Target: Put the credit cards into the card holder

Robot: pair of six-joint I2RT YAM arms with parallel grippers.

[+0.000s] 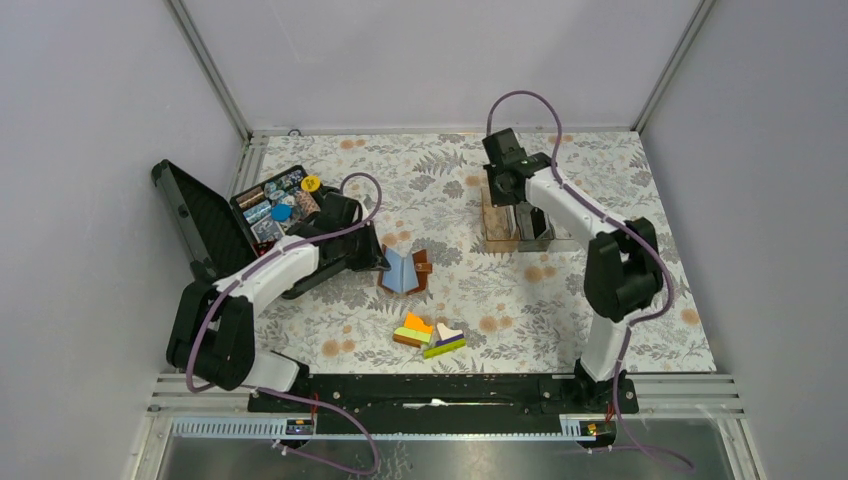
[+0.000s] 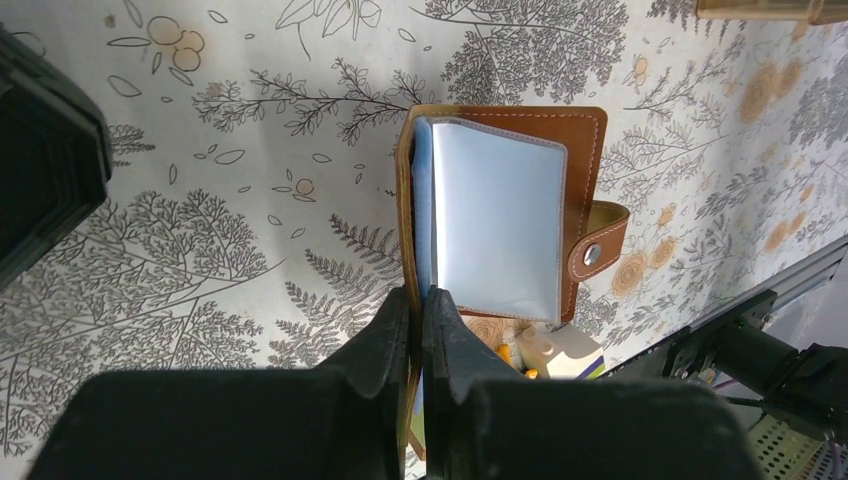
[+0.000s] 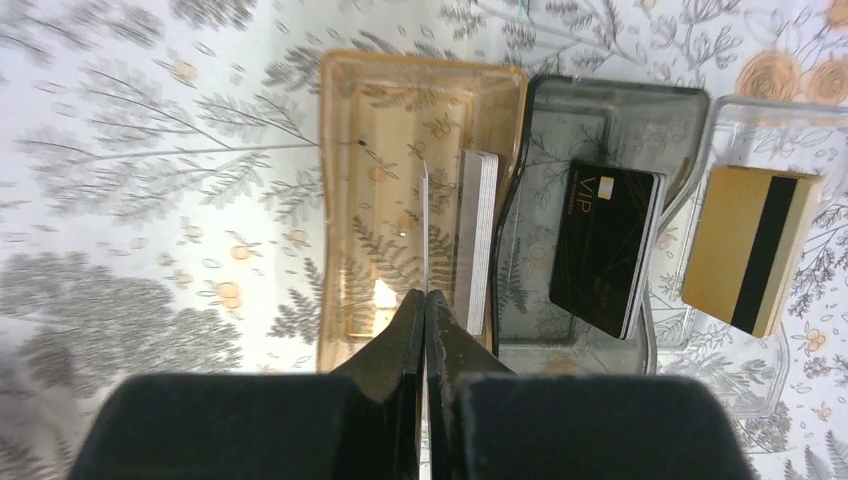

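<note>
My left gripper is shut on the brown leather card holder [image 2: 585, 150], which lies open with clear sleeves [image 2: 497, 215]. In the right wrist view, my right gripper is shut on a thin card [image 3: 426, 220], seen edge-on, above the amber tray [image 3: 335, 180]. A white card stack [image 3: 472, 240] stands in that tray; black VIP cards [image 3: 600, 245] sit in the grey tray [image 3: 690, 105], and gold cards [image 3: 740, 245] in the clear tray [image 3: 765, 400].
An open case [image 1: 200, 215] of assorted items is at the left under the left arm. Coloured blocks [image 1: 428, 335] lie at the front centre. The middle of the patterned table is mostly free.
</note>
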